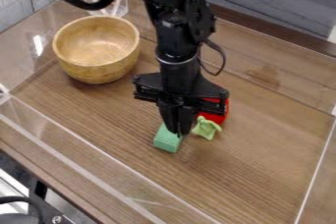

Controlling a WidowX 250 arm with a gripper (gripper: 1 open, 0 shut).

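Observation:
My black arm reaches down over the middle of the table, its gripper [180,103] low over a green oblong object [168,140], hiding its upper part. Whether the fingers are open or shut I cannot tell. Right beside them, a red object [218,106] is partly hidden by the arm, with a small pale-green piece [206,127] at its lower side.
A tan bowl [96,58] sits at the upper left. The wooden table [269,174] is clear on the right and at the front. A dark cable runs at the lower-left edge.

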